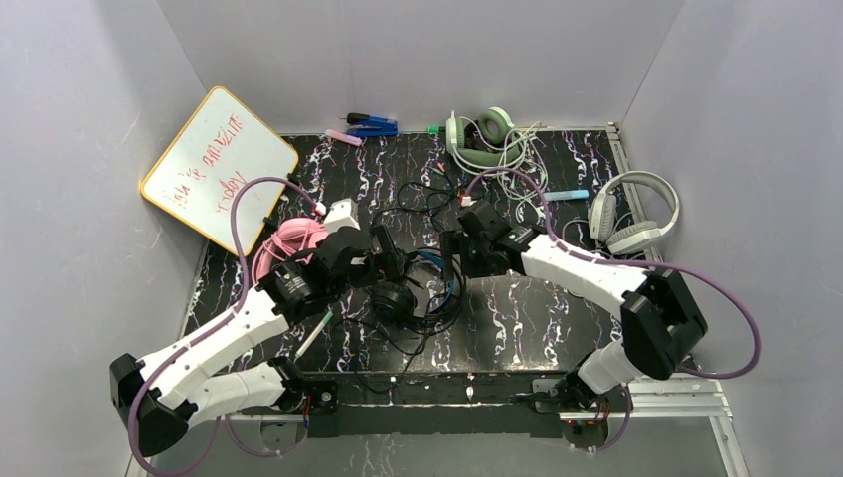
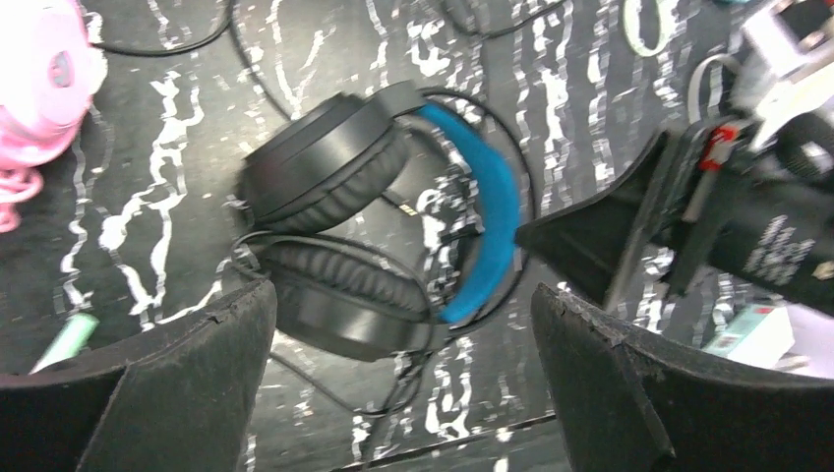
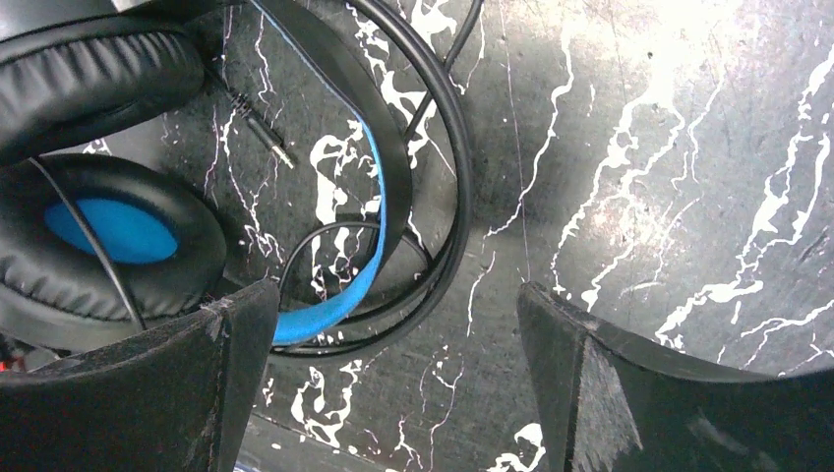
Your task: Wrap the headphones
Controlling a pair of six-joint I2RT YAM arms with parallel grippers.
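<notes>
Black headphones with a blue-lined headband [image 2: 497,211] lie flat on the marbled table. Their two ear cups [image 2: 325,162] rest side by side, toward the left in the left wrist view. Black cable [image 3: 457,211] runs in loops around the outside of the headband, and a strand crosses the lower ear cup. A metal plug [image 3: 280,152] lies inside the headband. My left gripper [image 1: 390,256] is above the ear cups, its fingers spread and empty. Over the headband side hangs my right gripper [image 1: 449,255], also open, with bare table and the cable loops visible between its fingers.
Loose cable [image 1: 427,196] trails behind the headphones, and more hangs toward the front edge. Pink headphones [image 1: 288,243] lie left, green ones [image 1: 487,139] at the back, white ones [image 1: 636,214] at the right. Clear table lies right of the loops. A whiteboard [image 1: 221,169] stands back left.
</notes>
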